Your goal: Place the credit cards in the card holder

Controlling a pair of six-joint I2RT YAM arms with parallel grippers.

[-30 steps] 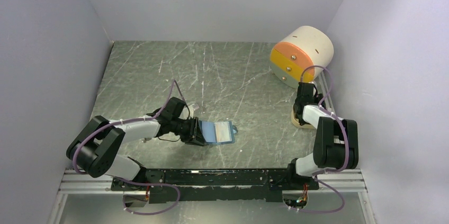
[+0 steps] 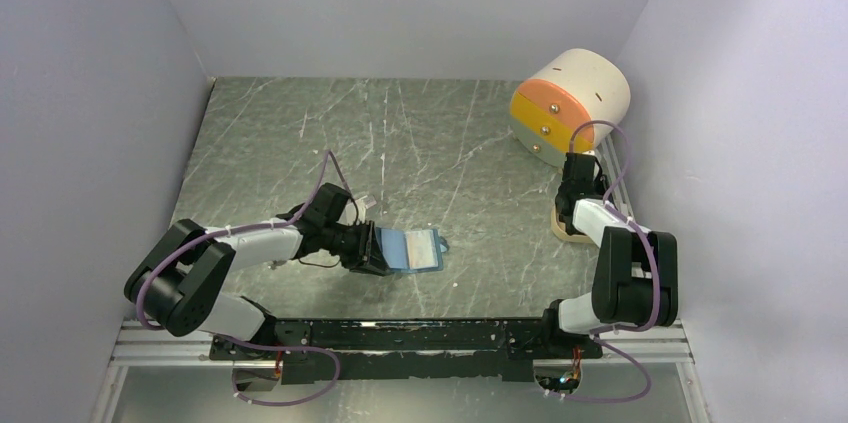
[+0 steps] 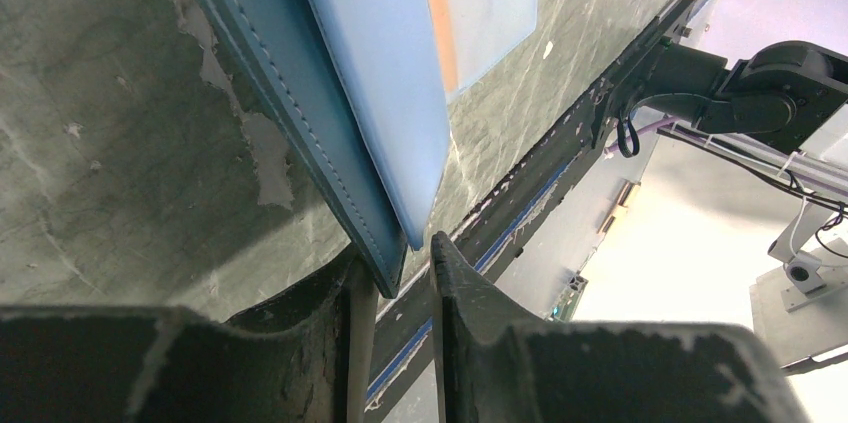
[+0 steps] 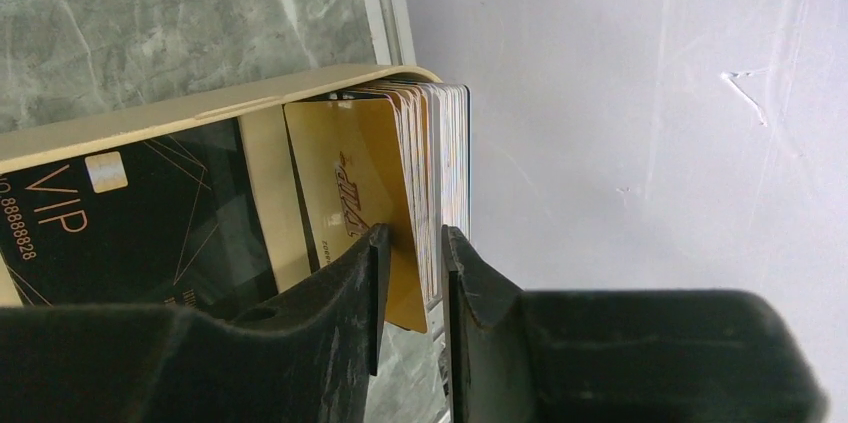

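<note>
The blue card holder (image 2: 395, 249) lies open at the front middle of the table. My left gripper (image 2: 367, 253) is at its left edge; in the left wrist view the holder's end (image 3: 330, 143) reaches between the fingers, fingers part open. On the right, a cream box (image 4: 270, 193) holds a black VIP card (image 4: 120, 233), a gold card (image 4: 340, 183) and a tight row of several cards (image 4: 440, 173). My right gripper is over the gold card at the row's front, its fingers a little apart; whether the card is between them is unclear.
A rounded cabinet (image 2: 565, 103) with coloured drawers stands at the back right, just behind the card box. The walls close in the table at the sides and back. The middle and back left are clear.
My right arm has shifted very slightly at the card box. The left arm and the card holder look unchanged.
</note>
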